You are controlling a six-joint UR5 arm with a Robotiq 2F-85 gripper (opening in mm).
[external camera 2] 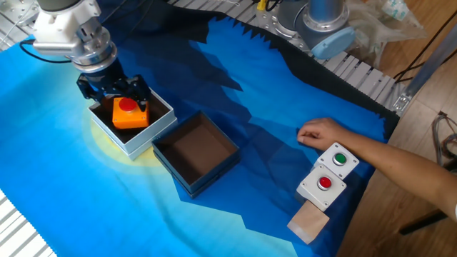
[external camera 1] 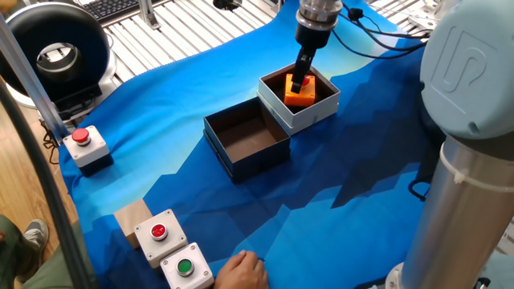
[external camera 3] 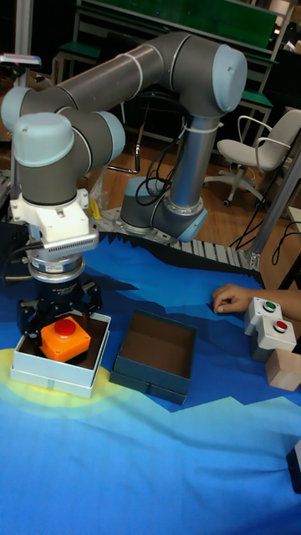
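An orange box with a red button on top (external camera 1: 300, 95) is inside the white-walled open box (external camera 1: 316, 113), over its brown interior. The gripper (external camera 2: 123, 100) reaches down into that box from above, its black fingers around the orange box. In exterior view 1 one finger (external camera 1: 299, 74) overlaps the orange box's top beside the red button. In exterior view 3 the orange box (external camera 3: 66, 340) looks slightly tilted. Whether the fingers press on it or stand clear of it cannot be made out, as the fingertips are dark against the interior.
An empty dark box (external camera 1: 246, 138) stands right beside the white one. At the mat's near edge are a red-button box (external camera 1: 160, 234), a green-button box (external camera 1: 185, 267), a wooden block (external camera 1: 132, 220) and a person's hand (external camera 1: 242, 271). Another red-button box (external camera 1: 84, 147) stands apart.
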